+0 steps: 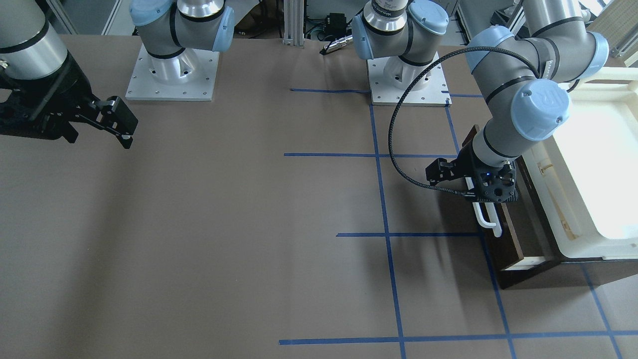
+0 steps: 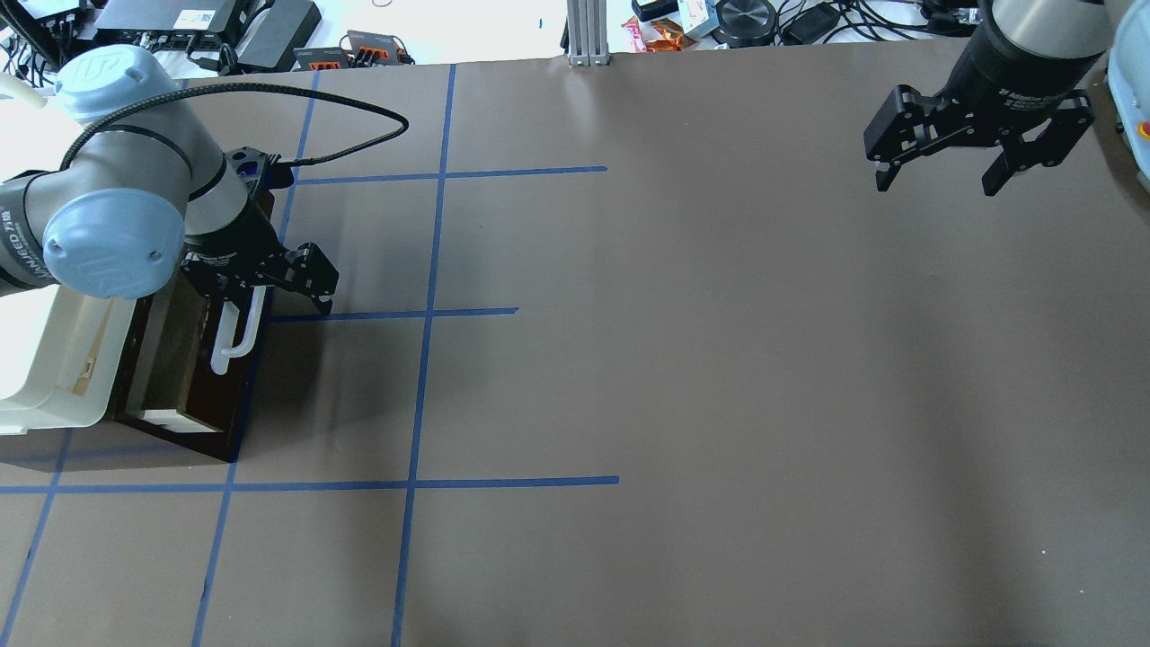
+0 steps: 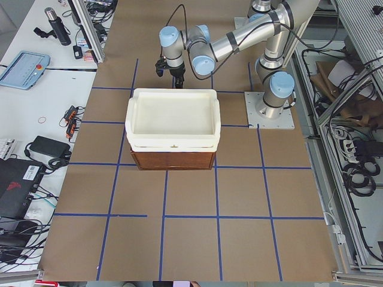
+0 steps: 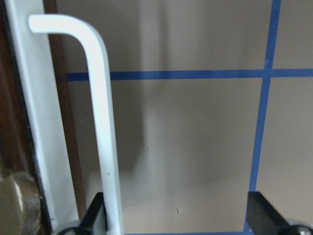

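My gripper point(image 1: 466, 182) is at the side of a dark wooden cabinet point(image 1: 514, 257), over a white drawer handle point(image 1: 496, 224). In the left wrist view the white handle point(image 4: 102, 122) runs down to my left finger, while the right finger stands well apart over bare floor; the gap between the fingertips is wide, so the gripper is open. The top view shows the drawer point(image 2: 172, 356) pulled slightly out, with the handle point(image 2: 232, 345) below the gripper.
A white tray point(image 3: 173, 119) sits on the cabinet. Other arms stand at the back and at the front view's left. The taped floor beside the cabinet is clear.
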